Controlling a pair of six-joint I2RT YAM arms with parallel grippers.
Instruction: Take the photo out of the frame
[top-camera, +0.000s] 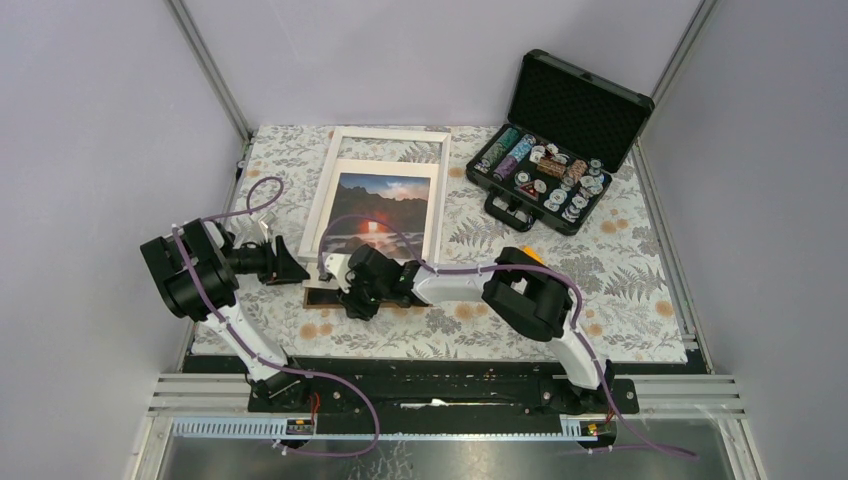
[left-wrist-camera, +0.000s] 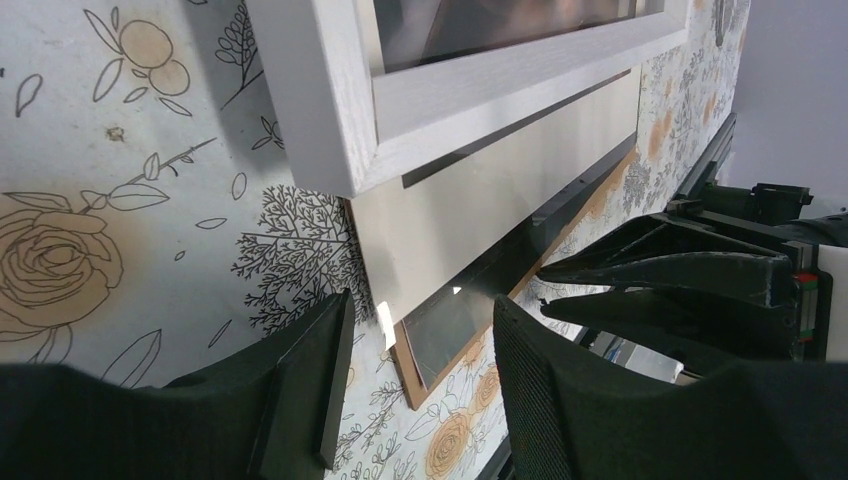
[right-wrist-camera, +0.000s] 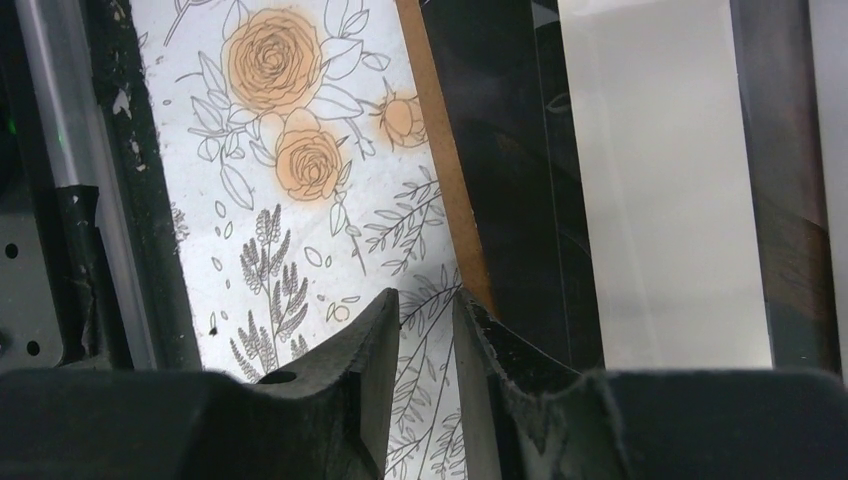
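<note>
The photo, a sunset over dark hills and water with a pale mat, lies under the white frame. The mat's front strip sticks out past the frame's front bar. Under it, the dark backing board shows its brown edge. My left gripper stands open near the mat's front-left corner, which appears ahead between its fingers. My right gripper is at the board's front edge, its fingers a narrow gap apart. Only tablecloth shows in that gap; whether the edge is held cannot be told.
An open black case of poker chips stands at the back right. A yellow thing lies partly behind the right arm. The floral tablecloth is free on the right. The table's front edge lies close to the board.
</note>
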